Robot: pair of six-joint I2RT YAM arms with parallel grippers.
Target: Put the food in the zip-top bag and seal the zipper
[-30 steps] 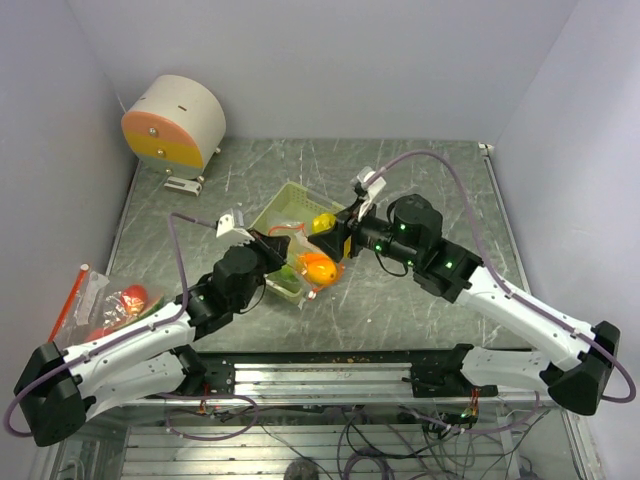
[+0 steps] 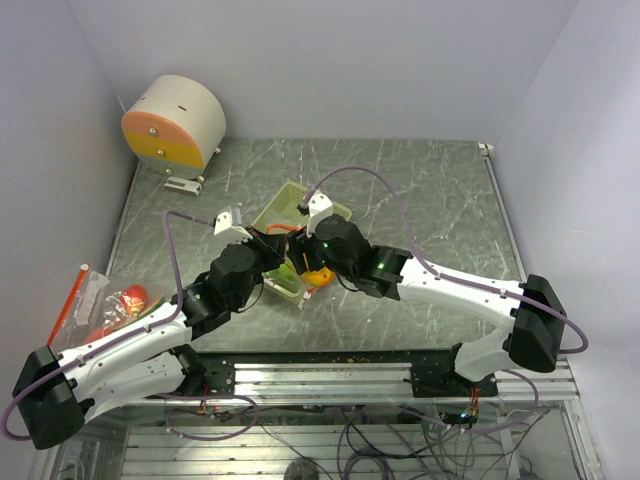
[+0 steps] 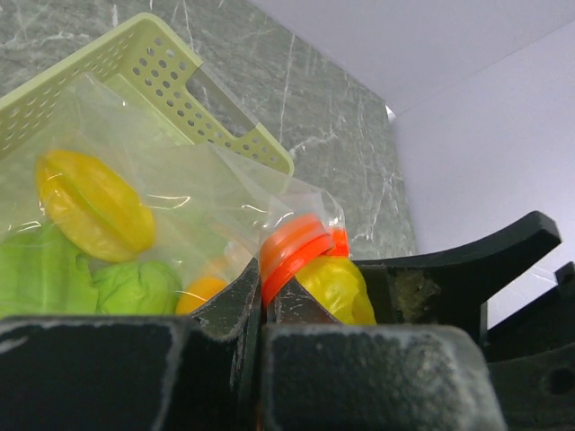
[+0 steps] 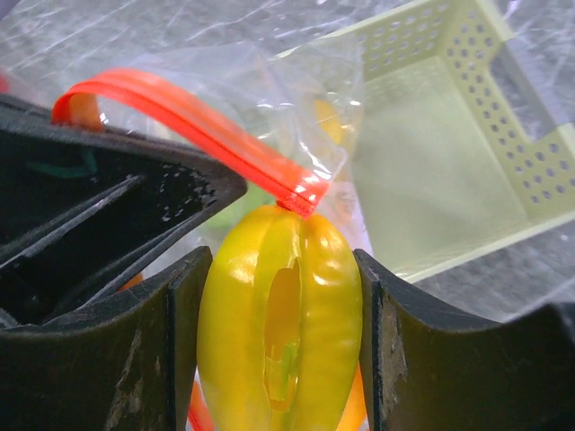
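A clear zip top bag with an orange zipper strip [image 4: 202, 126] lies over the green basket, several pieces of toy food inside it. My left gripper is shut on the orange edge of the bag, holding it up. A yellow pepper-like piece [image 4: 278, 305] sits between the fingers of my right gripper, which is shut on it. The piece is right at the bag's orange edge, close to the left gripper's fingers. Inside the bag show a yellow fruit [image 3: 94, 205] and a green vegetable [image 3: 135, 285]. Both grippers [image 2: 290, 248] nearly meet over the basket.
The light green basket [image 4: 431, 162] stands under the bag, its far part empty. Another filled bag [image 2: 125, 300] lies at the left edge. A rounded box with drawers [image 2: 175, 125] stands at the back left. The table's right side is clear.
My right gripper has moved left with the yellow piece, from over the basket's right side to the bag's edge beside the left gripper. The left arm has barely moved.
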